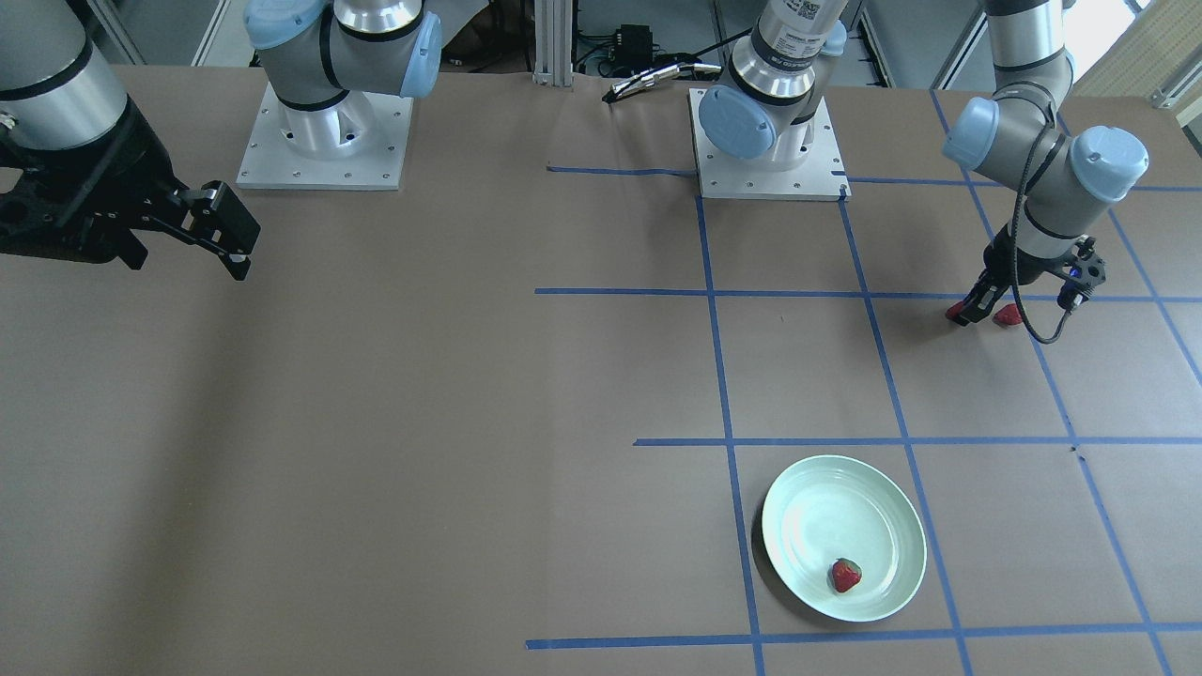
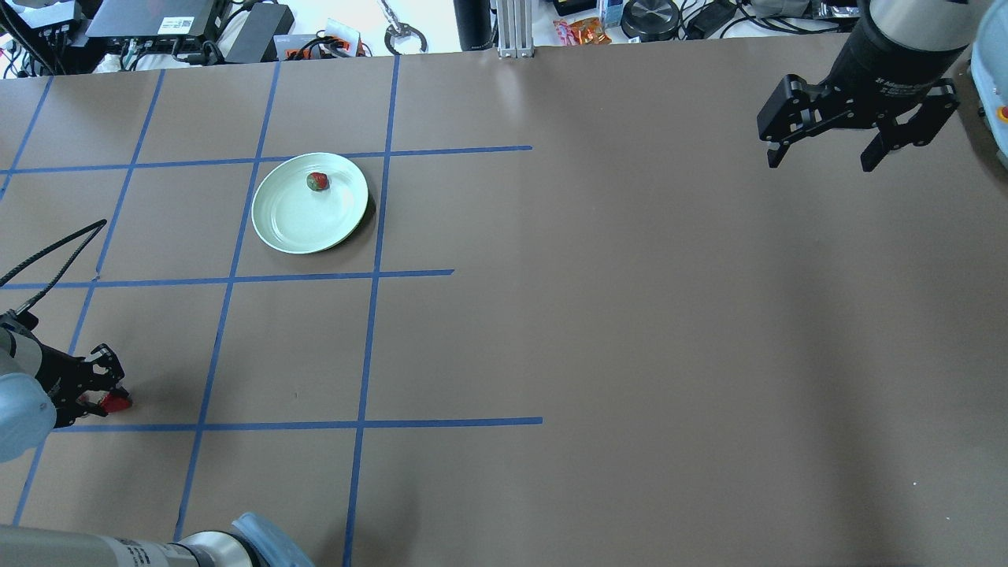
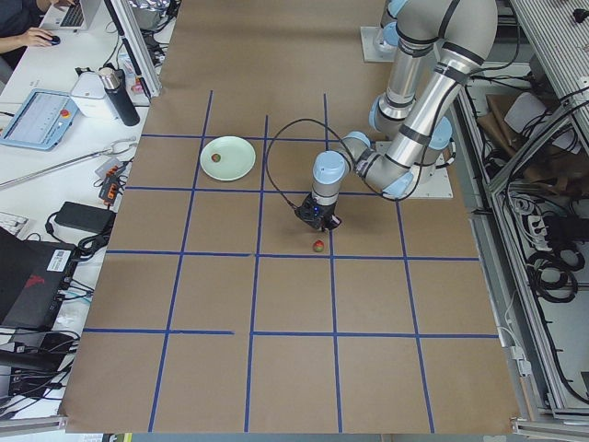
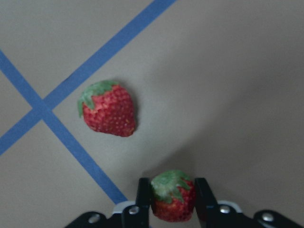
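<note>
My gripper is low over the table, its fingers on either side of a strawberry (image 4: 173,199) with green leaves, pressed close against it. A second strawberry (image 4: 107,107) lies on the table beside it near a tape crossing; in the front view it shows at the right (image 1: 1007,315). A pale green plate (image 1: 842,518) holds one strawberry (image 1: 845,575), also seen in the top view on the plate (image 2: 298,217).
Blue tape grid lines cover the table (image 1: 473,394). Other arms stand at the back and left, including a large black gripper (image 2: 855,118). The middle of the table is clear.
</note>
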